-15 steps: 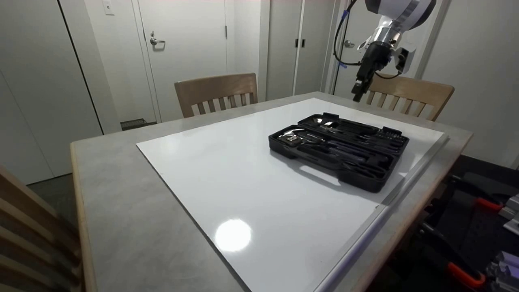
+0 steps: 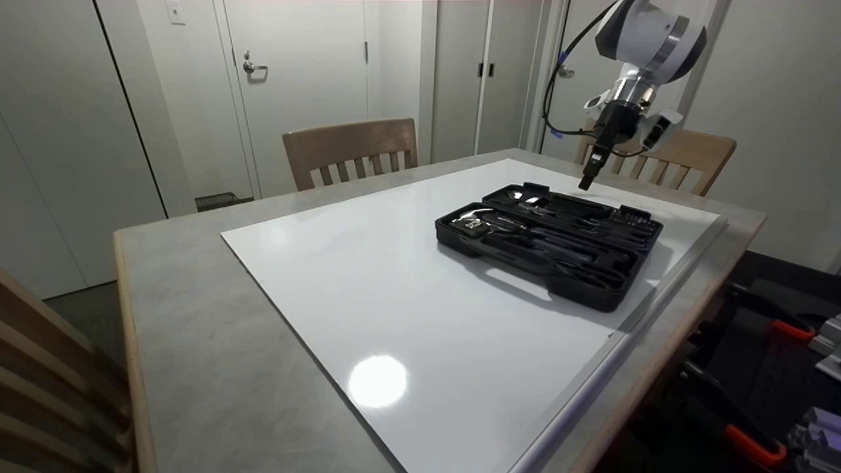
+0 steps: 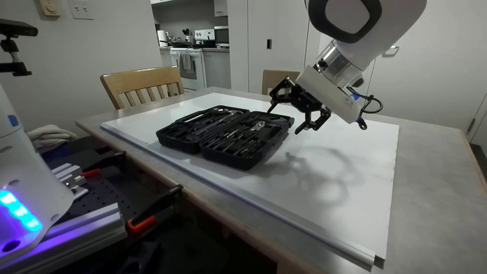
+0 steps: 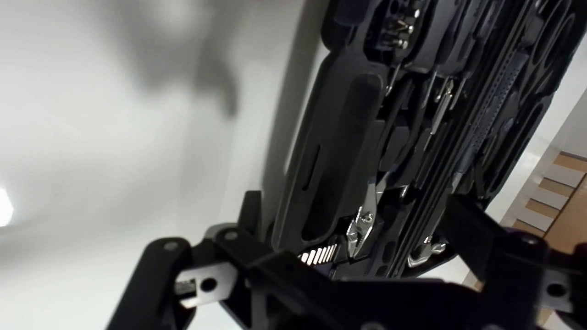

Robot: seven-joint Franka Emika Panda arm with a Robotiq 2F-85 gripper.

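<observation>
A black tool case [image 2: 552,268] lies unfolded flat on the white board, both halves holding tools. My gripper [image 3: 284,121] is above the board at the case's outer side, its fingers spread wide with nothing between them. In the wrist view the left finger [image 4: 251,211] shows beside the case's edge and the right finger [image 4: 467,233] over its far half. Silver pliers [image 4: 361,220] rest in the nearer half, close to screwdrivers and a row of bits [image 4: 404,27]. A hammer [image 2: 475,215] and a tape measure sit in the other half.
The white board [image 2: 355,292] has wide clear room in front of the case. Wooden chairs [image 2: 355,150] stand behind the table. Orange-tipped clamps [image 3: 141,223] and metal rails are at the robot's base, off the table edge.
My gripper has come down toward the board and shifted slightly right in exterior view 1. The case and its tools have stayed in place.
</observation>
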